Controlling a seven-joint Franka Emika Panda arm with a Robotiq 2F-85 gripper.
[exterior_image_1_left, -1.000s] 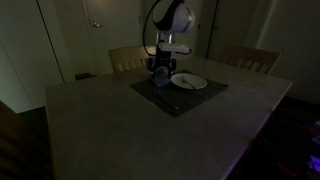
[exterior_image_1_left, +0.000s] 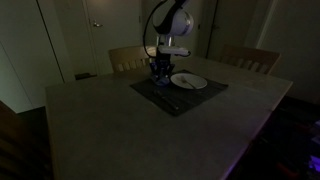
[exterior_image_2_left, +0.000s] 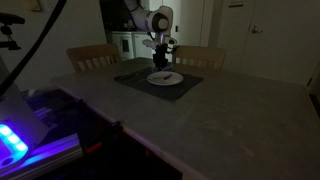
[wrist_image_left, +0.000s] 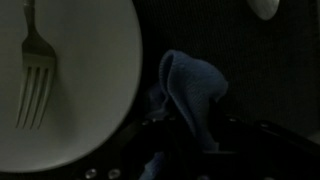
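A blue cloth (wrist_image_left: 195, 85) bunches up at my gripper in the wrist view, its folded tip rising past the dark fingers. Whether the fingers still press on it is too dark to tell. To the left lies a white plate (wrist_image_left: 95, 95) with a fork (wrist_image_left: 37, 70) on it. From the first exterior view, the gripper (exterior_image_1_left: 160, 75) is low over the dark placemat (exterior_image_1_left: 207, 97), beside the plate (exterior_image_1_left: 188, 81). In the second exterior view the plate (exterior_image_2_left: 165, 79) partly stands before the gripper and cloth.
Part of a spoon (wrist_image_left: 265, 8) shows at the top of the wrist view. The table (exterior_image_1_left: 90, 125) is broad and bare toward the front and left. Chairs (exterior_image_2_left: 93, 55) stand behind it.
The gripper and the blue cloth sit slightly lower, nearer the placemat, than about a second ago. Plate and placemat have not moved.
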